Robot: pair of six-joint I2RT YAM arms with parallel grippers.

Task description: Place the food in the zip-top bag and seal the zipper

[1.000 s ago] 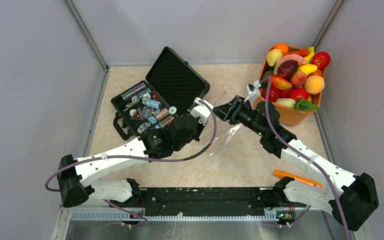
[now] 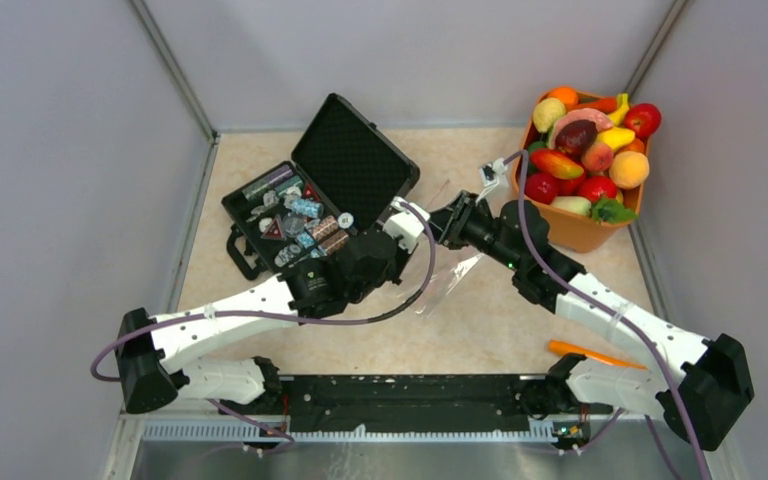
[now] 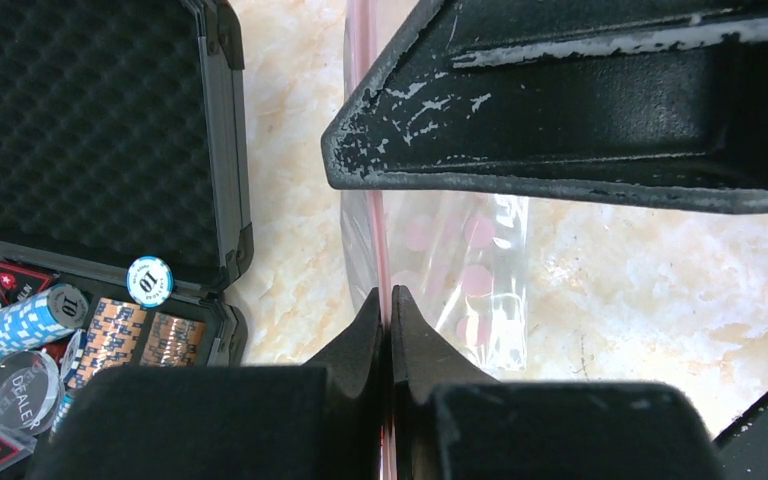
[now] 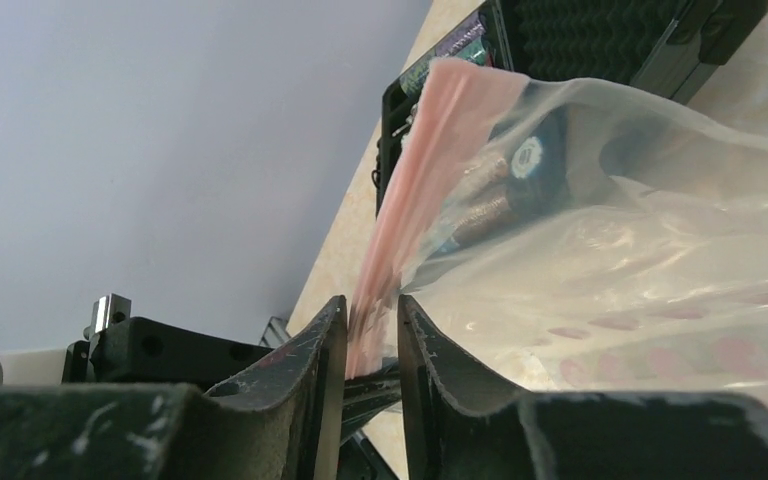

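Observation:
A clear zip top bag (image 2: 445, 285) with pink dots and a pink zipper strip (image 3: 380, 240) hangs upright between the grippers. My left gripper is shut on the bag's zipper strip. My right gripper is at the strip just above the left one, its fingers either side of the pink strip (image 4: 430, 170); whether they press on it is unclear. A large black finger of it crosses the left wrist view. An orange carrot-like item (image 2: 590, 355) lies at the table's front right.
An open black case of poker chips (image 2: 290, 225) is at the back left. An orange basket (image 2: 575, 225) full of toy fruit and vegetables stands at the back right. The front middle of the table is clear.
My right gripper and wrist have shifted slightly, the wrist turning a little to the left. The bag's lower part moved slightly. The left arm is still.

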